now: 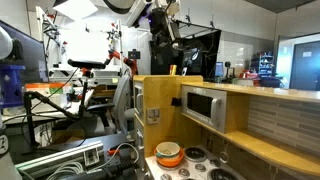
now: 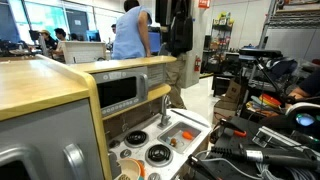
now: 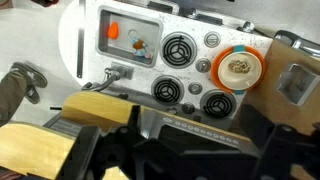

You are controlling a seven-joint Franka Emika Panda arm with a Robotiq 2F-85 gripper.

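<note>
My gripper hangs high above the toy kitchen, pointing down, its dark fingers spread wide with nothing between them. In exterior view 1 the gripper (image 1: 168, 42) is above the wooden shelf unit. An orange-rimmed bowl (image 3: 228, 81) with something light brown inside sits on the stove top, at the right in the wrist view. The sink (image 3: 103, 45) at the upper left of that view holds an orange piece (image 3: 113, 30) and a small brown-and-light-blue item (image 3: 140, 45). None of these touches the gripper.
Round burners (image 3: 179, 48) lie between sink and bowl. A faucet (image 3: 117, 73) rises beside the sink. The microwave (image 1: 203, 105) stands behind the stove under a wooden shelf (image 1: 260, 92). A wooden cabinet (image 1: 153, 105) borders the bowl's side. Above the counter, the air is clear.
</note>
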